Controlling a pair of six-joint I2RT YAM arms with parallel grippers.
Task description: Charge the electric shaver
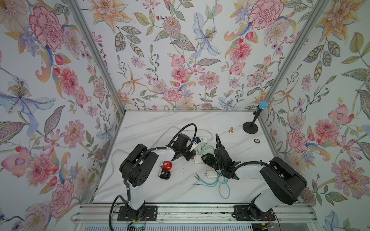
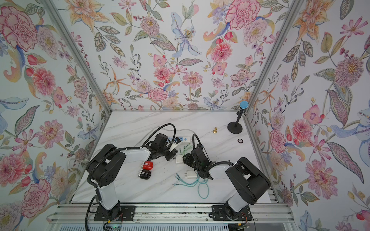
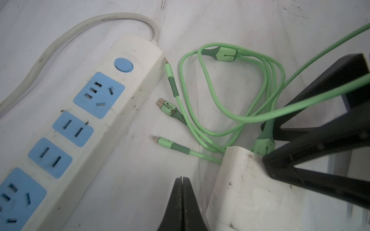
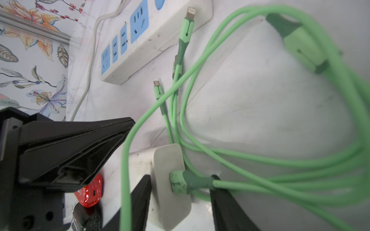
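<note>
A white adapter (image 4: 173, 207) lies on the table with the green cable's plug (image 4: 179, 182) seated in its end face. My right gripper is part open across that end, one finger over the adapter and the other beside the cable. My left gripper is shut above the table, left of the adapter, with nothing visible between its tips. Loose green connectors (image 3: 165, 142) point toward the white power strip (image 3: 131, 100), which has blue sockets. A red item (image 1: 166, 165) and a black one (image 1: 165, 174), small and shaver-like, lie front left.
A second white adapter (image 1: 210, 174) with teal cables (image 1: 202, 181) lies in front of my right gripper. Looped green cable (image 3: 239, 117) spreads around the first adapter. A black-based stand (image 1: 250, 127) and small round objects stand back right. The table's left side is mostly bare.
</note>
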